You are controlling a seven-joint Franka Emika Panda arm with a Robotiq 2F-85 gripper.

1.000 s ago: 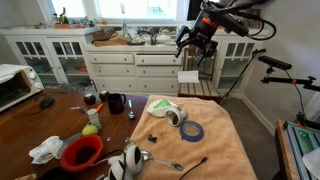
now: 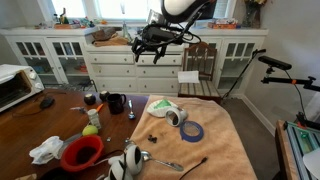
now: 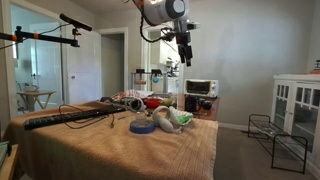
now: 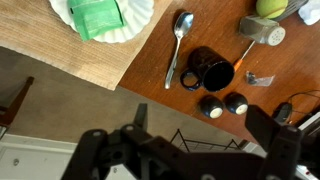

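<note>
My gripper (image 2: 149, 50) hangs high above the table with its fingers open, and nothing shows between its fingers. In exterior view 2 the gripper (image 3: 185, 60) is also well clear of the tabletop. Looking down, the wrist view shows a black mug (image 4: 210, 68) ahead of the gripper. A metal spoon (image 4: 177, 45) lies beside the mug. A white fluted dish (image 4: 135, 20) holds a green item (image 4: 97, 15). Two dark-topped jars (image 4: 211, 106) stand by the table edge.
A red bowl (image 2: 82, 152), a green fruit (image 2: 90, 130), a white cloth-like item (image 2: 46, 150), a silver-white cup (image 2: 176, 117) and a blue ring (image 2: 192, 131) are spread over the table. The tan cloth (image 2: 220, 155) has clear room at right. A toaster oven (image 2: 15, 86) stands far left.
Seen in exterior view 1, my arm and gripper have swung left, staying high above the table. The objects on the table have not moved.
</note>
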